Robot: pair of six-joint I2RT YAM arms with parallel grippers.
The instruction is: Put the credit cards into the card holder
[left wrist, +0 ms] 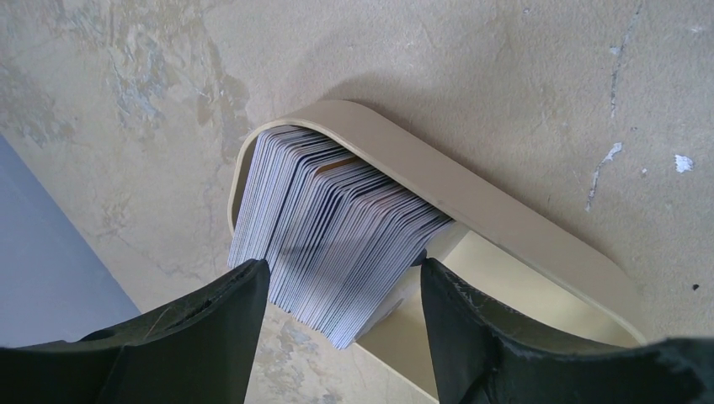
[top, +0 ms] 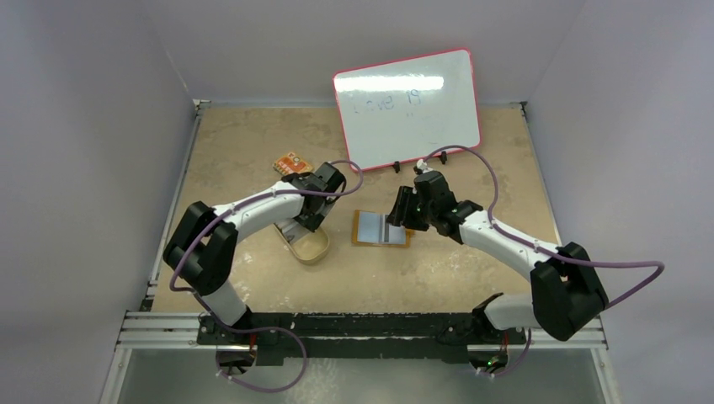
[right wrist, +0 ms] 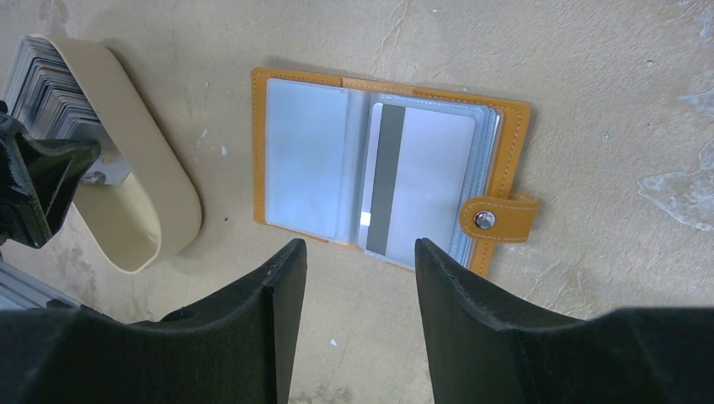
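Observation:
Many thin cards (left wrist: 337, 227) lean in a packed row inside a beige oval container (left wrist: 505, 210). My left gripper stands open over them, its fingertips on either side of the row's near end in the wrist view; nothing is gripped. The tan card holder (right wrist: 257, 151) lies spread open on the table, with clear sleeves. Its left sleeve page (right wrist: 306, 160) looks pale and plain; the right page shows a white card (right wrist: 429, 160) with a grey stripe. Above the holder's back right corner hangs my right gripper, fingers apart and empty.
An orange box (top: 292, 163) lies behind the left arm. A whiteboard (top: 408, 114) with a red frame stands at the back. The table around the holder is clear, and its strap (right wrist: 501, 219) sticks out at the right.

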